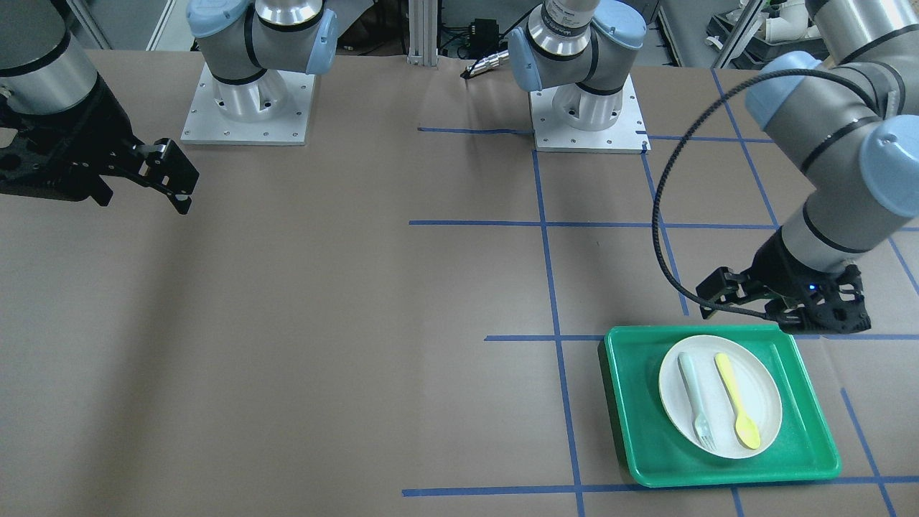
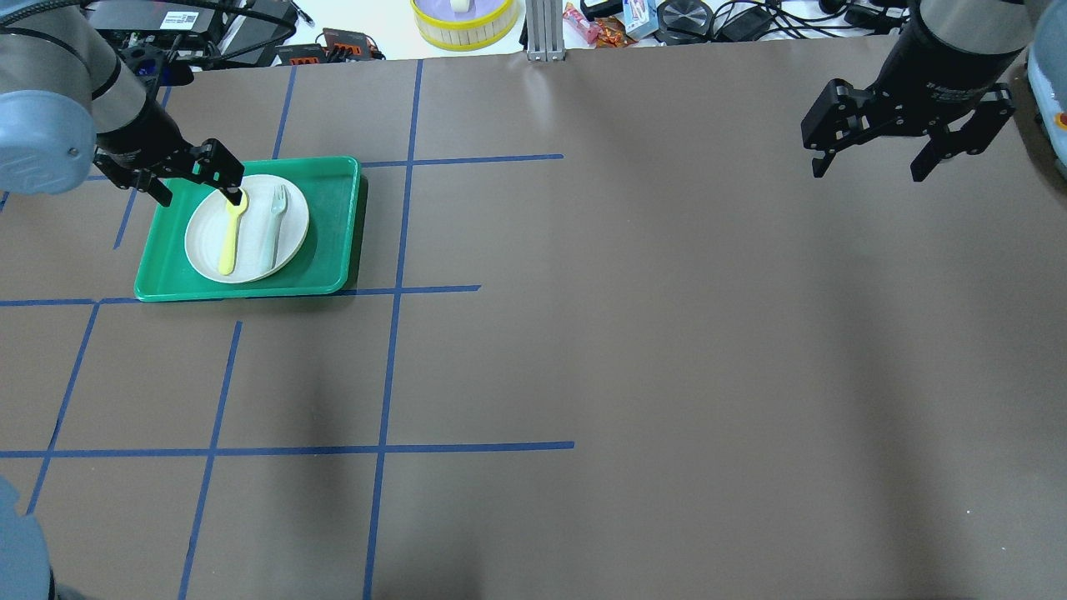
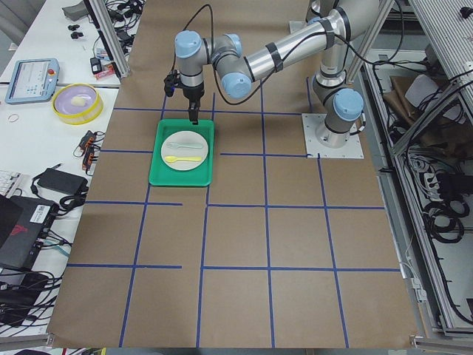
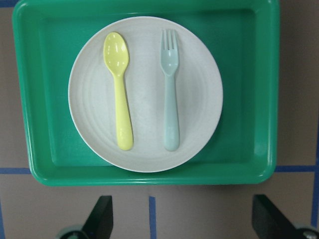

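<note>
A green tray (image 1: pixel 633 448) holds a white plate (image 4: pixel 149 154) carrying a yellow spoon (image 4: pixel 122 114) and a pale blue fork (image 4: pixel 170 114), lying side by side. My gripper hangs above the tray's near edge in the left wrist view, its fingers wide apart with nothing between them. In the camera top view the gripper (image 2: pixel 200 190) partly overlaps the tray's far-left part.
A second black gripper (image 2: pixel 900 150) hangs at the other side of the table, away from the tray. The middle of the table is bare, with blue tape lines. The two arms' bases stand at the back in the front view.
</note>
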